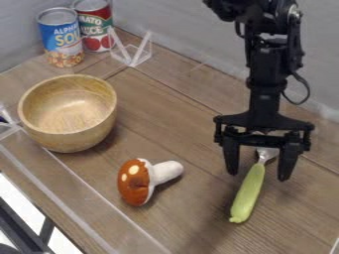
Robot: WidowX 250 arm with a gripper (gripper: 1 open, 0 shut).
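Note:
My black gripper (259, 162) hangs over the right side of the wooden table with its fingers spread open, straddling the upper end of a long pale-green object (247, 195) with a lighter, whitish top. That object lies lengthwise toward the front. Whether the fingers touch it or the table is hard to tell.
A toy mushroom (138, 182) with a spotted orange cap lies left of centre. A wooden bowl (67, 107) sits at the left. An alphabet soup can (62, 38) and a tomato can (98, 25) stand at the back left. The middle of the table is clear.

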